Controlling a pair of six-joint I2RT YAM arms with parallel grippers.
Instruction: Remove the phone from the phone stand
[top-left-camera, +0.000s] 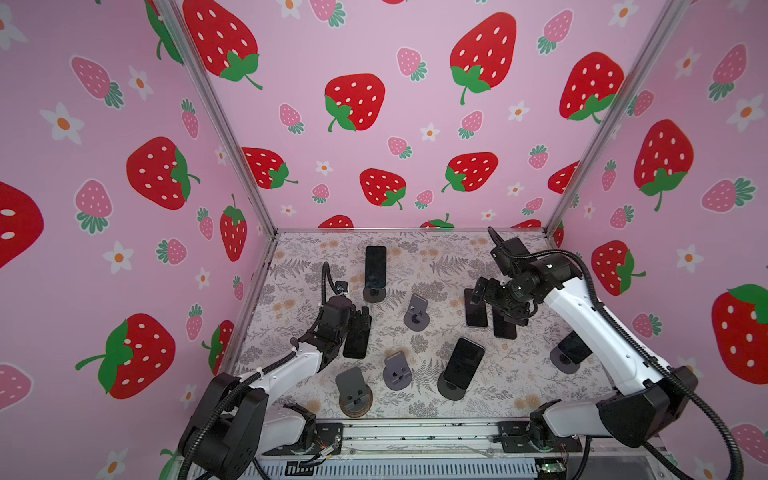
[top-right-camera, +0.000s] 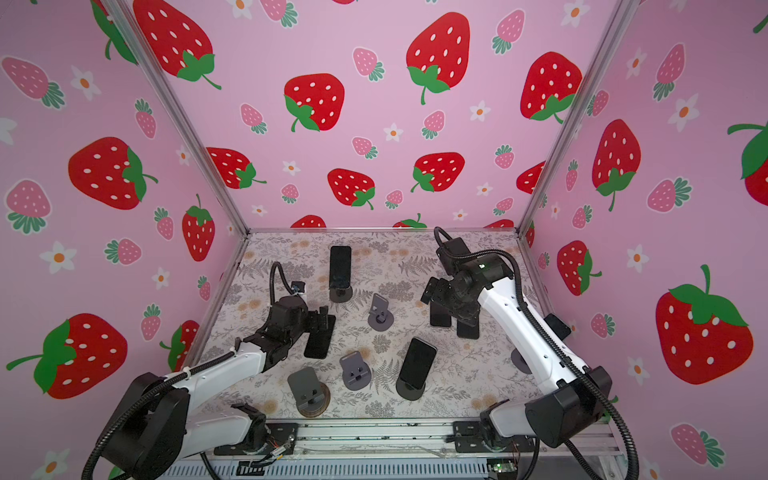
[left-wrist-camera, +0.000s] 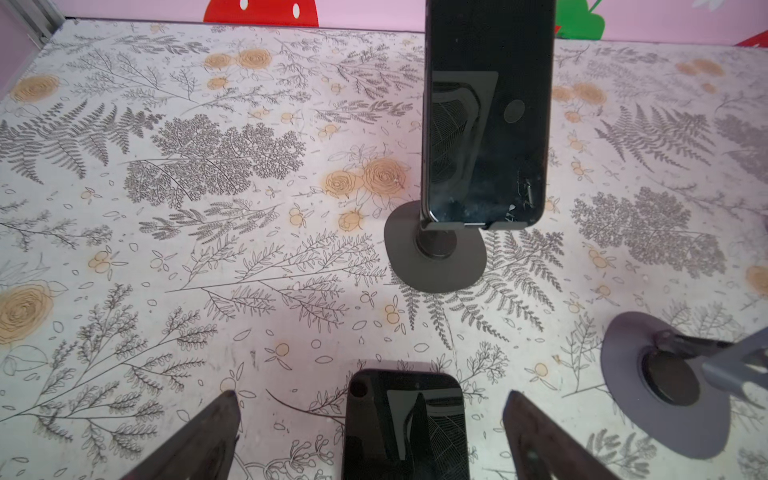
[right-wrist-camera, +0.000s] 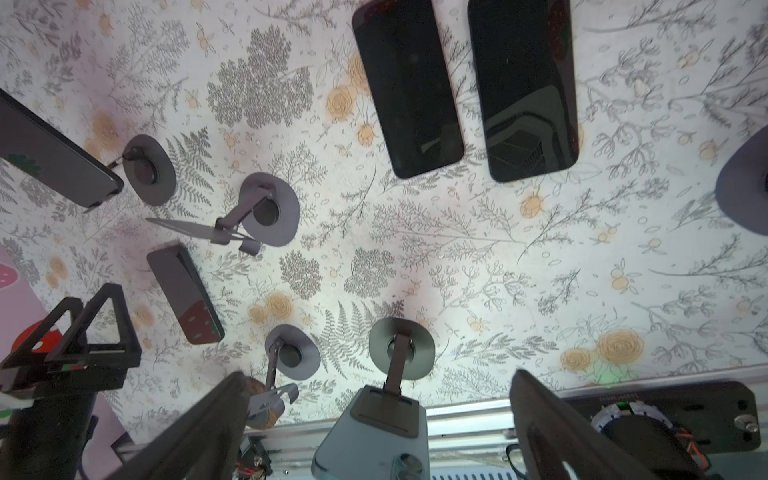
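Note:
In the top left view a black phone (top-left-camera: 375, 266) leans upright on a round-based stand (top-left-camera: 374, 296) at the back left. Another phone (top-left-camera: 464, 364) rests on a stand (top-left-camera: 451, 389) at the front, and a third phone (top-left-camera: 573, 347) sits on a stand (top-left-camera: 564, 361) at the right edge. My left gripper is open with nothing in it, above a black phone (left-wrist-camera: 406, 424) lying flat. My right gripper is also open and empty; in its wrist view the front phone's stand (right-wrist-camera: 402, 348) appears between the fingers.
Two phones (right-wrist-camera: 409, 88) (right-wrist-camera: 524, 88) lie flat side by side at the right. Empty stands (top-left-camera: 416, 312) (top-left-camera: 397, 371) (top-left-camera: 353, 392) occupy the middle and front left. Patterned table surface (top-left-camera: 432, 264) is clear at the back centre.

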